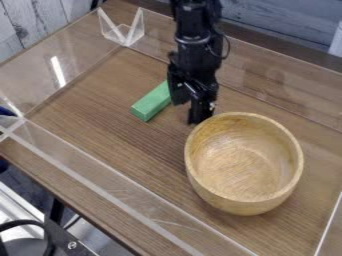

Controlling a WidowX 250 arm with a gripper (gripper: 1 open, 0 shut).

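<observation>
The black robot arm reaches down from the top middle to its gripper [189,100], which hangs just above and behind the large tan bowl [242,163] on the wooden table [100,170]. A green block [151,105] lies to the left of the gripper, angled and partly behind the arm. The gripper's fingers are dark and blurred; I see nothing clearly held between them.
A clear plastic piece [122,28] sits at the back left. Black cables lie at the lower left corner, beside clear edging along the table's left side. The middle left and right back of the table are free.
</observation>
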